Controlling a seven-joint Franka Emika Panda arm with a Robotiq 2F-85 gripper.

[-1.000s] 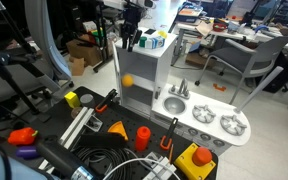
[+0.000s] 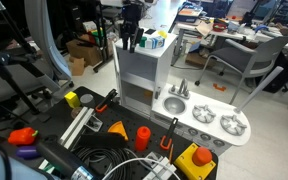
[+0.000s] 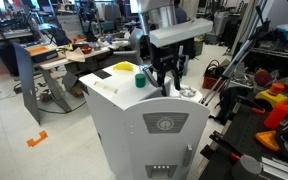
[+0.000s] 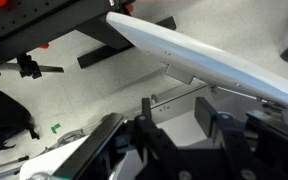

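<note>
My gripper (image 2: 131, 45) hangs at the top front of a white cabinet (image 2: 164, 64). In the second exterior view, the gripper (image 3: 165, 84) points down just above the cabinet's grey front panel (image 3: 166, 122), which bears a round emblem. Dark fingers (image 4: 104, 132) stand apart at the bottom of the wrist view, and nothing shows between them. A pale panel edge (image 4: 204, 60) runs across that view, with the floor below. An orange round object shows on the dark table in the first exterior view now.
On the cabinet top are a green cup (image 3: 140, 80) and a yellow item (image 3: 123, 66). A toy sink and stove counter (image 2: 203, 118) stands right of the cabinet. A dark table (image 2: 109, 120) with tools and red and yellow objects lies in front.
An orange round object seen in front of the cabinet below the gripper one second ago is gone from there now. The arm looks nearly still.
</note>
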